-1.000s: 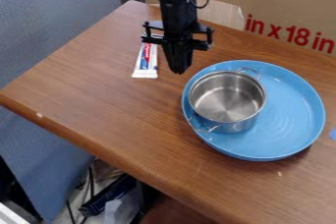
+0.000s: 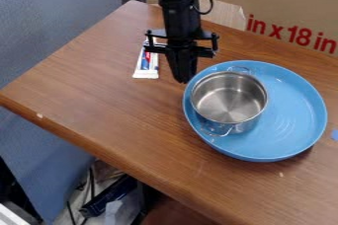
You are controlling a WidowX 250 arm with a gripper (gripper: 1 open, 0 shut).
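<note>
The black gripper (image 2: 183, 71) hangs over the back middle of the table, pointing down, just left of and behind a blue plate (image 2: 292, 120). Whether its fingers are open or shut is hard to tell. A steel pot (image 2: 228, 99) with wire handles sits on the plate, toward its left part. A white tube (image 2: 145, 64) with red marking lies on the table to the left of the gripper, partly behind the arm.
A cardboard box (image 2: 271, 7) stands behind the table. The wooden table (image 2: 99, 101) is clear across its left and front. A small blue piece (image 2: 334, 134) lies at the right edge.
The arm has shifted slightly to the right and down over the last second. The pot has turned a little, its front handle swinging to the right; the plate and tube look unmoved.
</note>
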